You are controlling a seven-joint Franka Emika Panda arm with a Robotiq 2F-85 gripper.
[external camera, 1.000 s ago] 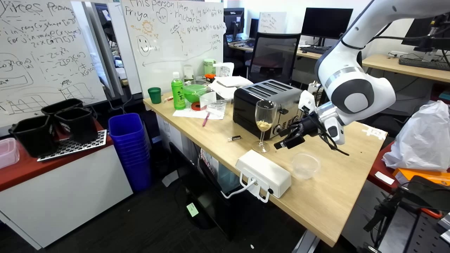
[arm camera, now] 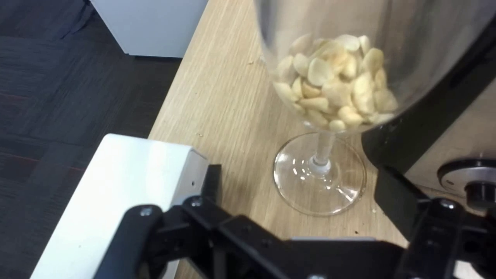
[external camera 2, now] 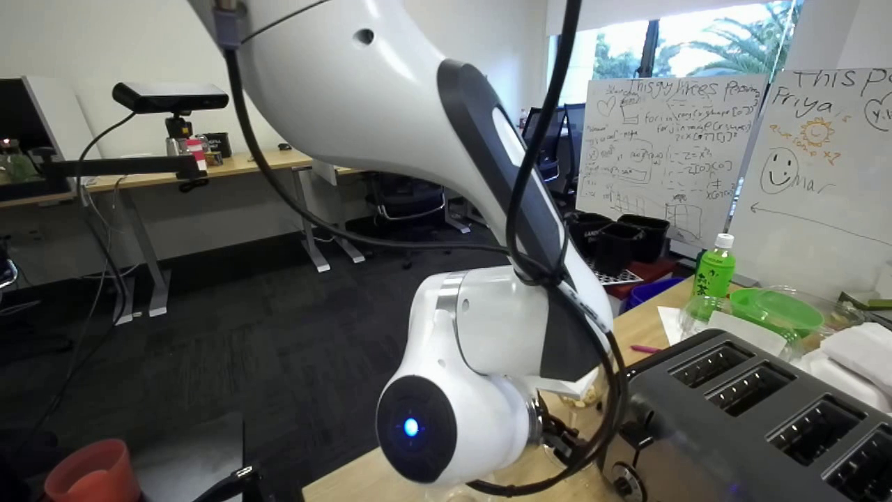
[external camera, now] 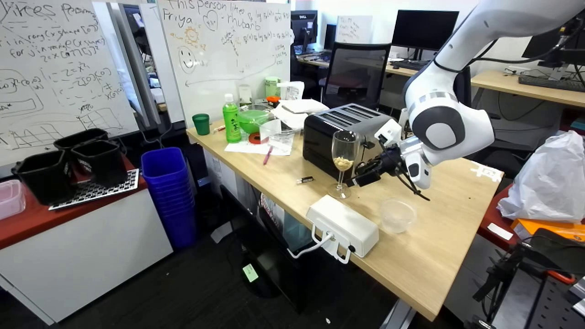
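Note:
A clear stemmed glass [external camera: 343, 154] stands upright on the table, close in front of the toaster. Pale, flat pieces like nuts or seeds [arm camera: 337, 86] fill the lower part of its bowl. My gripper is open, its two black fingers spread wide on either side of the glass's foot as the wrist view shows it. Nothing is held. From the exterior side, the fingertips [external camera: 359, 180] are just right of the stem; whether they touch it I cannot tell. A clear plastic bowl [external camera: 398, 214] rests on the table in front of the arm.
The black and silver toaster [external camera: 345, 134] is tight behind the glass, and a white box [external camera: 343, 225] with a cable lies at the table's front edge. A green bottle [external camera: 231, 119] stands farther left. Bare table [external camera: 438, 241] lies to the right.
My arm and open gripper have moved left toward the glass, closing most of the gap. The glass, bowl and white box stay where they were.

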